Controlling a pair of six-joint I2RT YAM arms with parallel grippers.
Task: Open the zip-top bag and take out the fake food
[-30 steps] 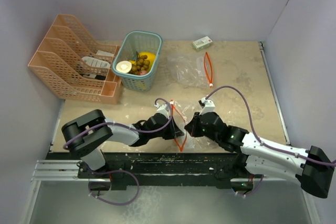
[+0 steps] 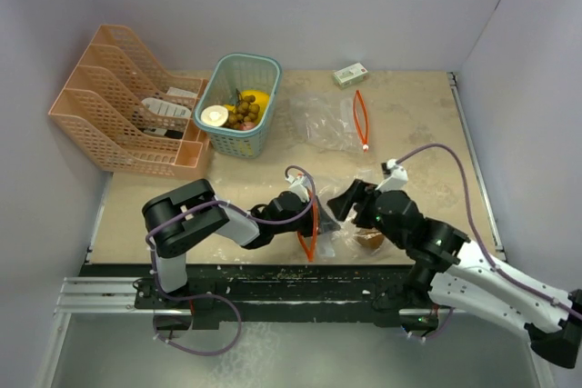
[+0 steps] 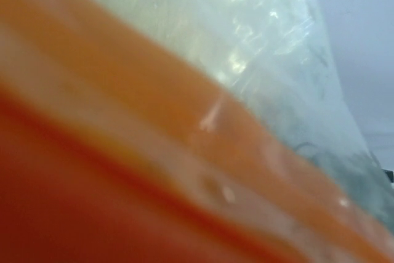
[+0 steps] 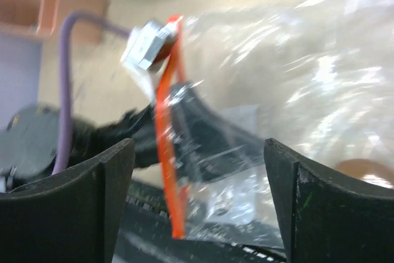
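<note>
A clear zip bag (image 2: 332,243) with an orange zip strip (image 4: 165,121) lies at the table's front edge; a brown item (image 4: 363,170) shows under its plastic at the right. My left gripper (image 2: 305,220) is at the orange strip, which fills the left wrist view up close, blurred; its fingers are hidden there. My right gripper (image 2: 344,206) hangs over the bag to the right of the left one, its fingers apart (image 4: 200,204), with nothing clearly held between them.
A second bag (image 2: 323,120) with orange strip lies farther back. A teal basket (image 2: 227,138) with fake food, a peach rack (image 2: 127,115) and a small box (image 2: 350,74) stand behind. The table's right side is fairly clear.
My right gripper has risen and moved right, away from the strip, and stands open. My left gripper has moved slightly right; the orange strip looks narrower in the top view.
</note>
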